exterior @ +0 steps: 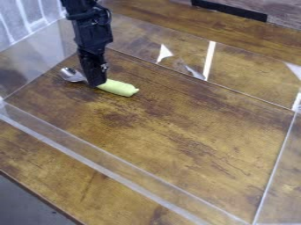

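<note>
My black gripper (97,77) reaches down at the upper left of the camera view, its tip low over the wooden surface. A pale yellow-green cylindrical object (118,88) lies on the wood just right of the fingertips, and a silver spoon-like metal piece (70,74) lies just left of them. The gripper looks shut; whether it touches either object is hard to tell.
Clear transparent walls enclose the wooden work area (177,149), with a wide bare stretch to the right and front. A dark bar (235,12) sits at the back edge beyond.
</note>
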